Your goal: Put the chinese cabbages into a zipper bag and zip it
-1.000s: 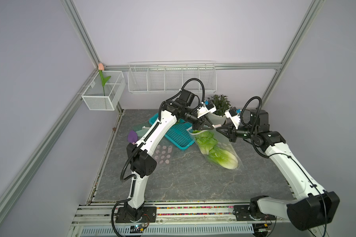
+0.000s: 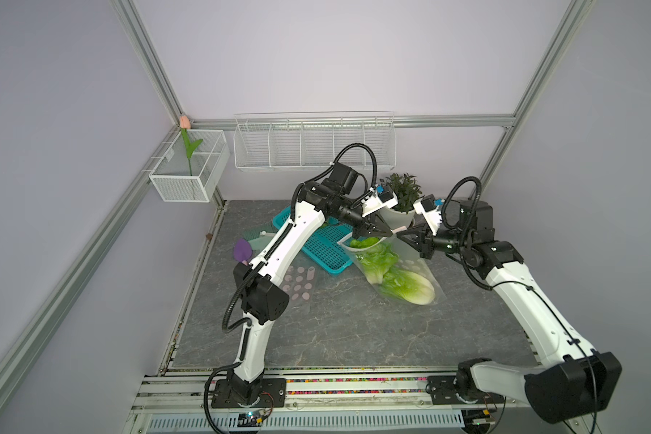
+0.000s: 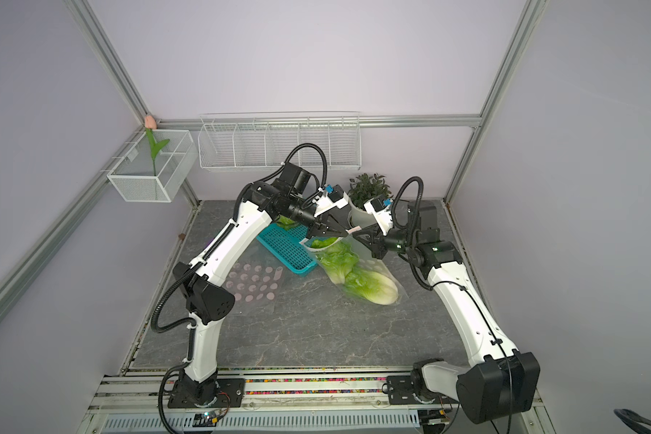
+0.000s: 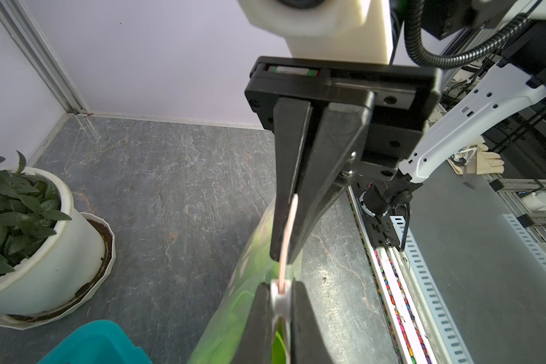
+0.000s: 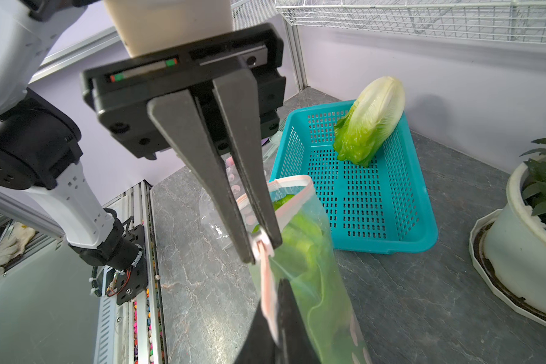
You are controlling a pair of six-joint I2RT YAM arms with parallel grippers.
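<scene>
A clear zipper bag (image 2: 426,278) hangs between my grippers, with cabbages (image 2: 408,287) inside. My left gripper (image 2: 384,233) is shut on the white zipper piece at its pink-white top strip. My right gripper (image 2: 401,236) is shut on the strip a short way along it, close opposite the left. The bag's mouth (image 5: 297,180) looks open beside the left fingers in the right wrist view. Another cabbage (image 5: 373,115) lies in the turquoise basket (image 5: 429,218) behind.
A potted plant (image 5: 497,261) stands at the back, beside the basket. Pink-dotted sheets (image 3: 256,282) lie left on the counter. Wire racks (image 2: 314,144) hang on the back wall. The front counter is clear.
The bag's lower end has risen slightly. Both grippers have barely moved, staying close together at the bag's top.
</scene>
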